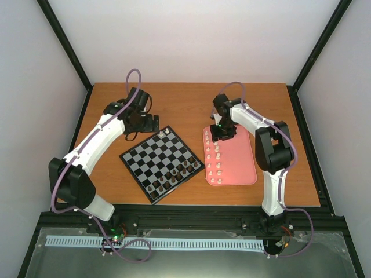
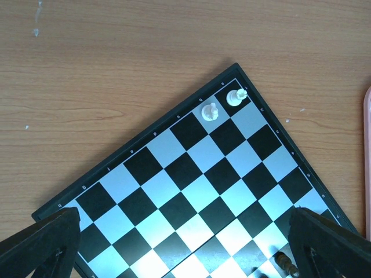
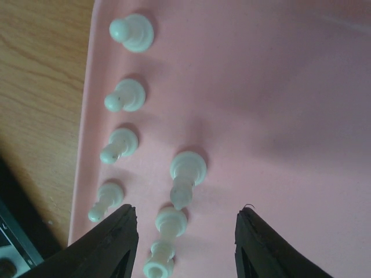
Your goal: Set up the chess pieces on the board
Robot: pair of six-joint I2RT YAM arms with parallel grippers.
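Observation:
The checkered board [image 1: 153,155] lies turned at an angle left of the pink tray [image 1: 243,165]. Two white pieces stand at its far corner: one white piece [image 2: 236,97] on the corner square, another white piece [image 2: 210,112] beside it. Dark pieces [image 1: 177,174] fill squares along the near right side. My left gripper is open and empty above the board's far left edge. My right gripper hangs over the tray, part open, with nothing gripped; a white piece [image 3: 188,174] stands ahead of its fingers and another white piece [image 3: 171,222] near the left finger.
More white pieces [image 1: 211,164] stand in two columns along the tray's left side; its right half is bare. Open wood tabletop [image 1: 179,101] stretches behind the board, and a narrow gap separates board and tray.

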